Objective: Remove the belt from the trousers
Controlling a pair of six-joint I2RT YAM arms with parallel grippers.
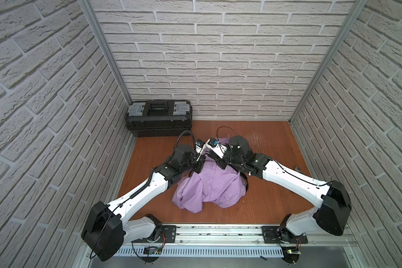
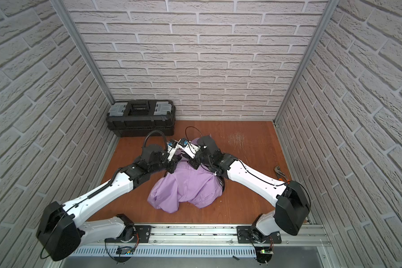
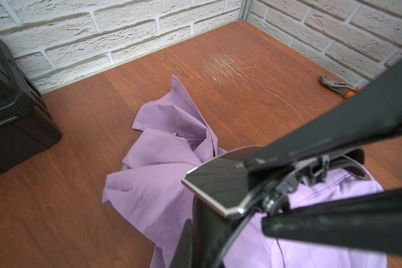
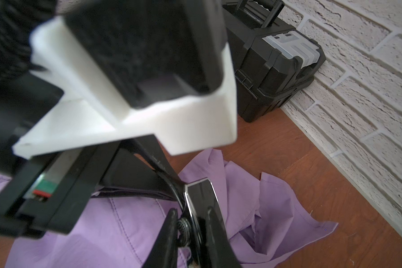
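The purple trousers (image 1: 210, 187) lie bunched on the wooden table beneath both grippers, which meet above their middle. A black belt with a shiny metal buckle (image 3: 218, 178) shows close up in the left wrist view, raised over the cloth among dark gripper parts. My left gripper (image 1: 199, 158) is at the buckle; its fingertips are hard to make out, and so is what lies between them. My right gripper (image 1: 213, 156) sits right against it, its fingers at the buckle's pin end in the right wrist view; whether they grip it I cannot tell.
A black toolbox (image 1: 158, 118) stands at the back left. Orange-handled pliers (image 3: 337, 85) lie by the right wall. The back right and both sides of the table are mostly bare.
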